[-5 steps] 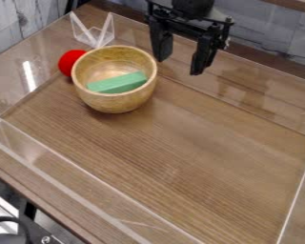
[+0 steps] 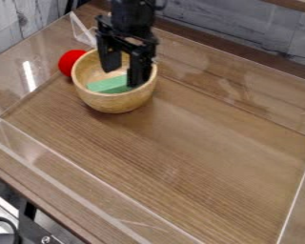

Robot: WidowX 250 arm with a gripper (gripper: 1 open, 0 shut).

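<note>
My gripper [image 2: 125, 57] is open over the wooden bowl [image 2: 114, 103] at the upper left, its black fingers reaching down into the bowl. A green block [image 2: 107, 83] lies inside the bowl, just below the fingers. A red object [image 2: 73, 63] sits left of the bowl, partly behind its rim.
The wooden table [image 2: 193, 162] is clear to the right and in front. A raised wooden edge runs along the back right. A clear plastic triangular piece stands behind the red object. Dark cable parts show at the lower left corner.
My gripper has moved left and down from the middle right to over the bowl, reaching into it. The bowl and red object look unmoved.
</note>
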